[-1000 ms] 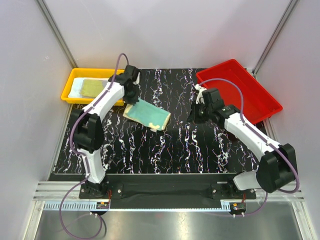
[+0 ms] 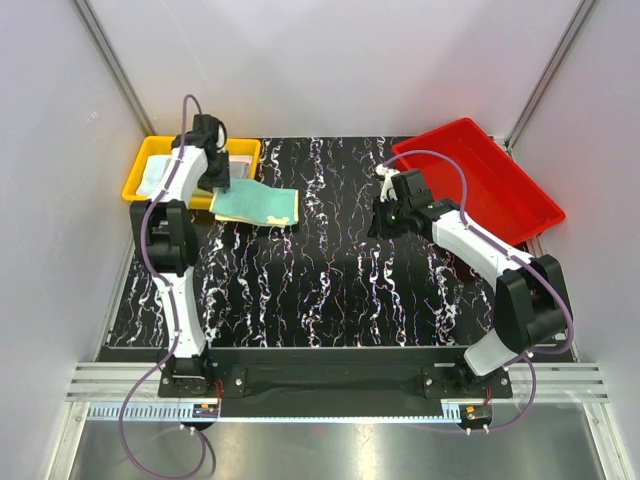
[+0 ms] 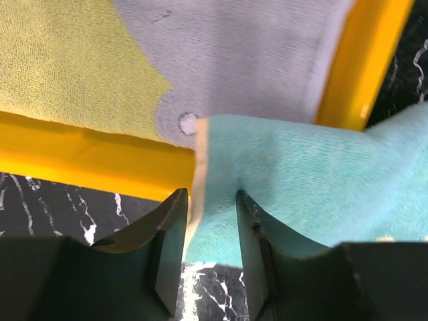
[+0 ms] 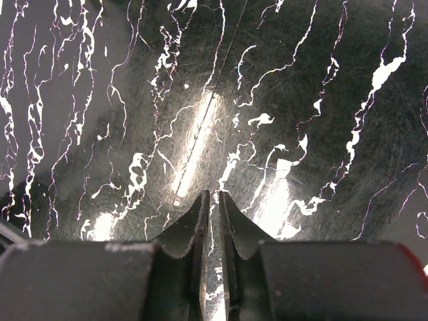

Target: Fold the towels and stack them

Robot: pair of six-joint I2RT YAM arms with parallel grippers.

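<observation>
A folded teal towel (image 2: pixel 262 203) with cream edges lies at the front right of the yellow bin (image 2: pixel 134 178), its left part reaching to the rim. My left gripper (image 2: pixel 214 188) is over that left end. Its fingers (image 3: pixel 170 227) stand apart in the left wrist view, with the cream edge of the teal towel (image 3: pixel 281 177) passing between and beneath them. Inside the bin, a lavender towel (image 3: pixel 234 53) and an olive towel (image 3: pixel 73 67) lie flat. Over bare table, my right gripper has a narrow gap between its tips and nothing in it.
A red bin (image 2: pixel 480 180), empty where visible, stands at the back right beyond the right arm. Bare black marbled table (image 2: pixel 310 290) fills the middle and front. A pale towel (image 2: pixel 152 172) shows at the yellow bin's left side.
The left arm has swung left, bringing the teal towel from mid-table up against the yellow bin. Lately the towel's right end has clearly shifted left. The right arm drew slightly back left.
</observation>
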